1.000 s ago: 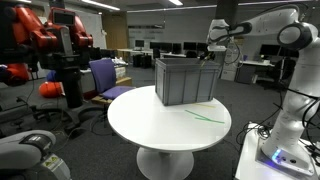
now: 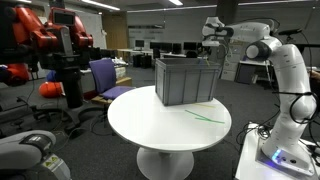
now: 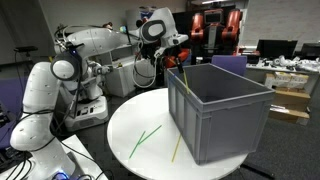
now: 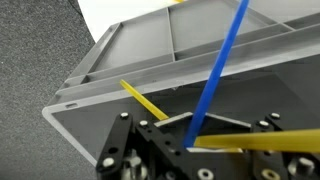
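Note:
In the wrist view, my gripper is shut, with a blue stick (image 4: 222, 60) and a yellow stick (image 4: 270, 140) meeting at its fingers; they appear pinched there. Another yellow length (image 4: 142, 99) shows at the left, crossing the rim of a grey box; whether it belongs to the same stick is unclear. My gripper (image 3: 178, 70) hangs over the near left rim of the open grey box (image 3: 215, 130) on the round white table (image 3: 120, 115). Two green sticks (image 3: 152, 133) and a yellow one (image 3: 177, 149) lie on the table before the box.
The tall box (image 2: 187, 84) occupies the table's back right part. Its front and left stay mostly bare. A second, red-and-black robot (image 2: 55, 45) stands at the left, and a purple chair (image 2: 104, 78) is behind the table.
The wrist has shifted slightly left and up in exterior view 1, and the arm's bend has changed. Box and table sticks look unmoved.

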